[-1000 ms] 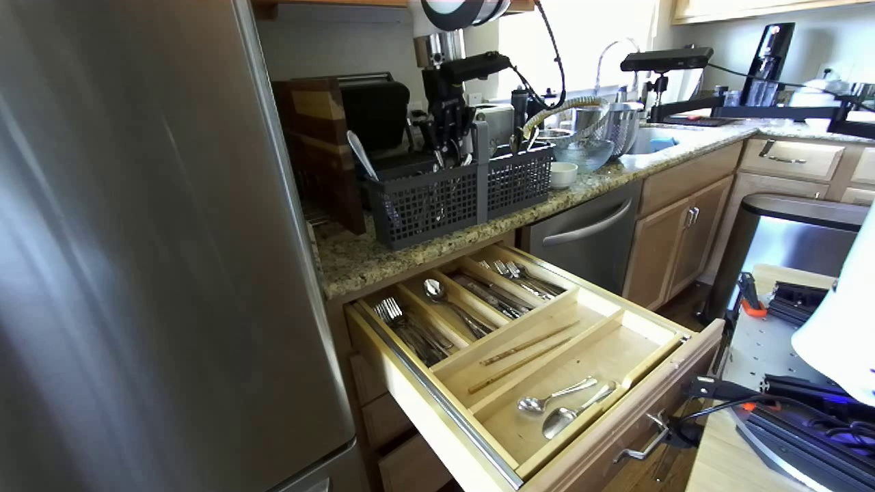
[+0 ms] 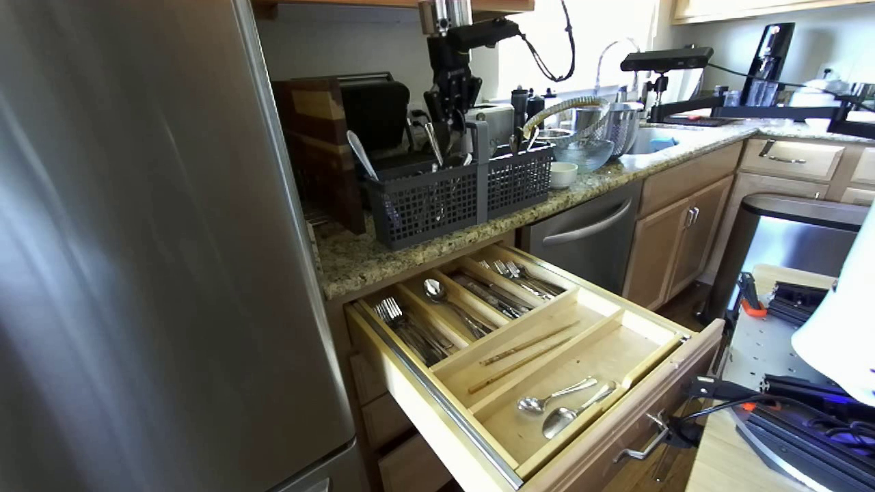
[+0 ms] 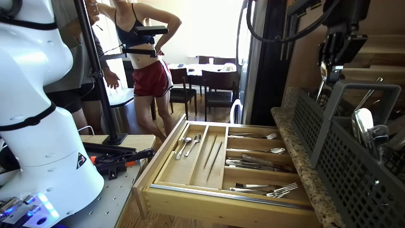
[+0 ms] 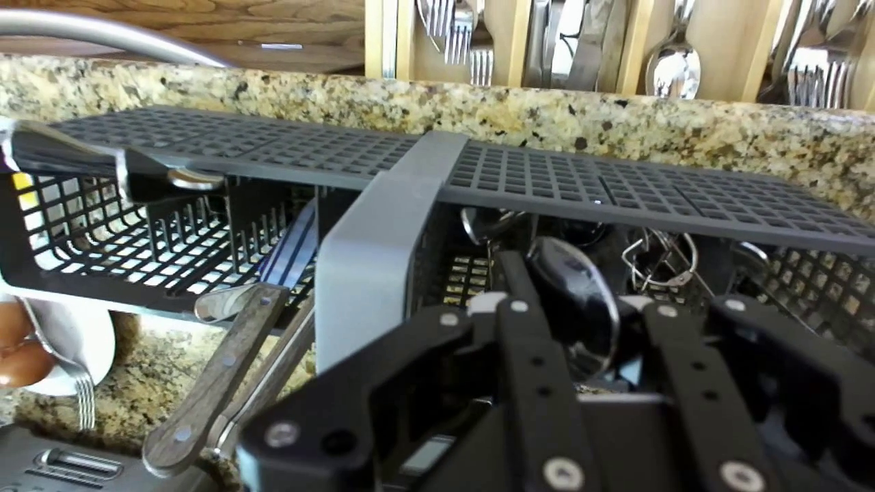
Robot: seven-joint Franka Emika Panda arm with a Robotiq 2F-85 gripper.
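My gripper (image 2: pixel 456 119) is above the grey cutlery basket (image 2: pixel 426 205), just left of its middle handle. In the wrist view, a dark, shiny spoon bowl (image 4: pixel 578 299) sits between the black fingers, which are shut on it; the lower part of the spoon is hidden. Exterior view 2 shows the gripper (image 3: pixel 334 72) over the basket's far half, with a bit of metal at its tips. A second spoon (image 3: pixel 323 72) stands up at the basket's far end, behind the gripper.
An open drawer (image 3: pixel 227 203) below the counter has forks, knives and spoons in separate slots, two chopsticks (image 3: pixel 214 159) and two spoons in the front tray. The basket's grey handle (image 4: pixel 365 262) rises close beside the gripper. Wood-handled knives (image 4: pixel 214 377) lean from the basket.
My gripper has risen from down by the basket's rim to above it. The basket and the drawer look the same as before.
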